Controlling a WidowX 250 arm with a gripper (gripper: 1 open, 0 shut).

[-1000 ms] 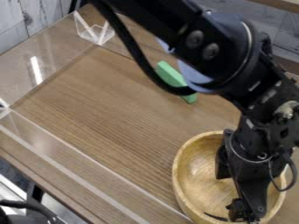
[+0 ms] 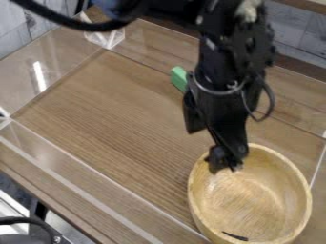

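My black gripper [image 2: 219,133] stands open at the centre-right of the camera view, over the upper-left rim of a tan bowl [image 2: 261,205]. Its lower tip reaches the bowl's edge. A small dark thin piece lies inside the bowl near the bottom. A green block [image 2: 181,78] lies behind the gripper, partly hidden by it.
A clear plastic container [image 2: 105,29] stands at the back left. The wooden table [image 2: 95,129] is clear to the left of the bowl. A wall runs along the back right. Black cables sit at the lower left corner.
My gripper has risen up and to the left from inside the bowl to its upper rim, uncovering much of the bowl's interior.
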